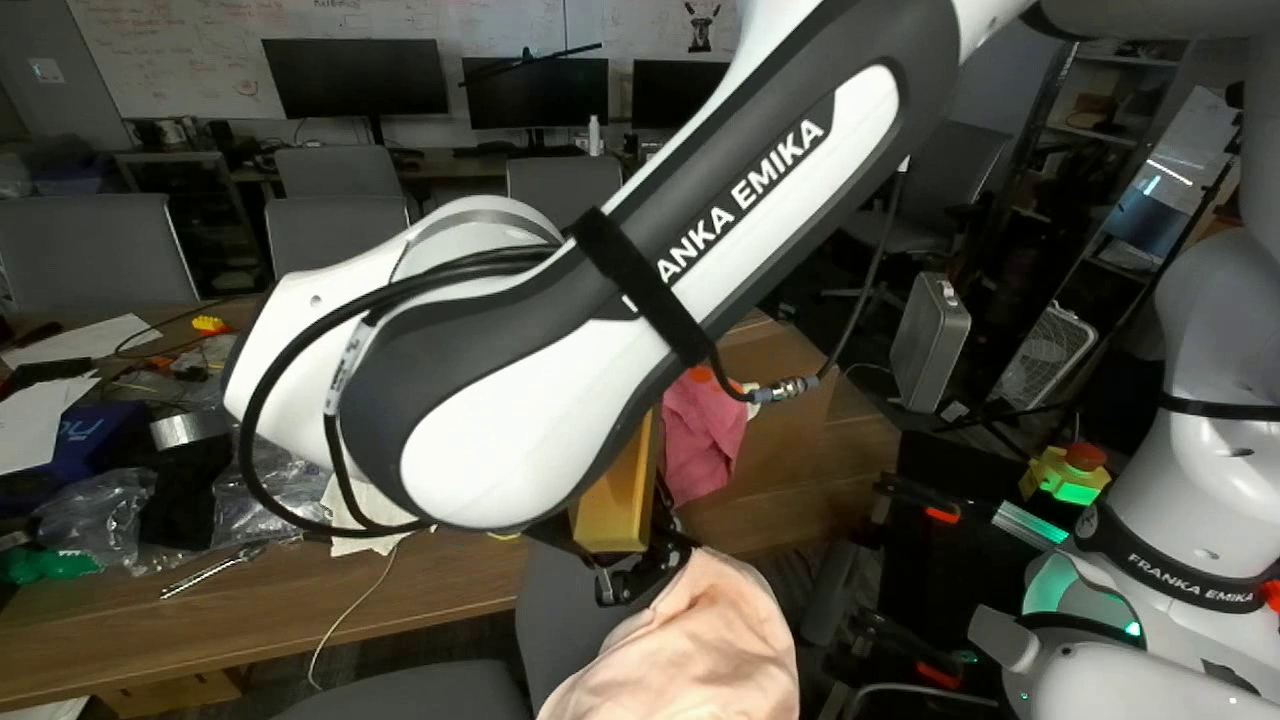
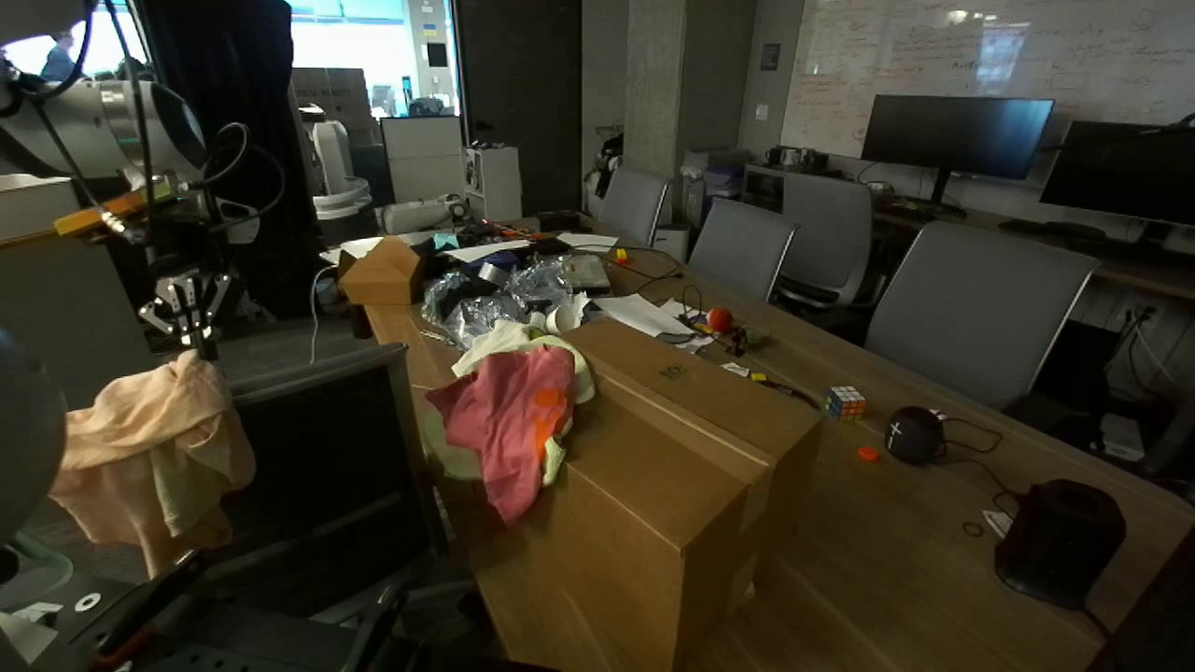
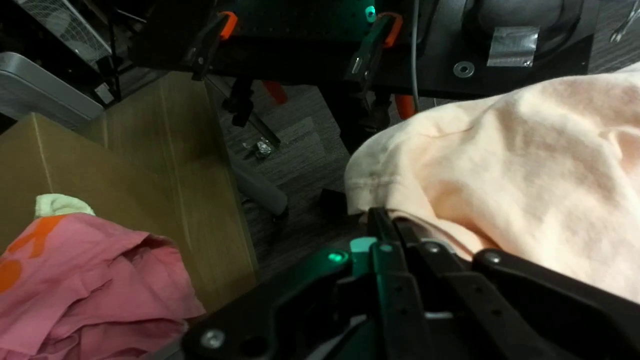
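Observation:
A peach cloth (image 2: 157,442) hangs in loose folds below my gripper (image 2: 200,345), its top drawn up to the fingertips. In the wrist view the gripper is shut on an edge of this peach cloth (image 3: 516,168), which spreads off to the right. From the other exterior side, the peach cloth (image 1: 696,636) shows at the bottom, and the arm partly covers the gripper. A pink cloth with orange marks (image 2: 515,420) drapes over the side of a cardboard box (image 2: 627,493), apart from the gripper.
A dark chair back (image 2: 330,470) stands between the peach cloth and the wooden table (image 2: 885,538). Pale cloth lies behind the pink one on the box. Plastic bags (image 1: 96,522) and other clutter cover the table's far part. Black clamps (image 3: 366,60) edge the robot's mount.

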